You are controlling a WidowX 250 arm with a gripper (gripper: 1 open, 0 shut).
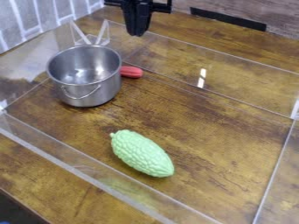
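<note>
My black gripper (135, 17) is high at the top of the view, mostly cut off, above and behind a red oblong object (131, 71); whether it is open or shut does not show. The red object lies on the wooden surface just right of a steel pot (83, 77) with a wire handle. A pale green bumpy vegetable (142, 153), like a bitter melon, lies in the lower middle.
A white rack-like item (89, 37) stands behind the pot at the upper left. Clear low barriers or strips border the wooden surface (222, 122). Its right half is empty.
</note>
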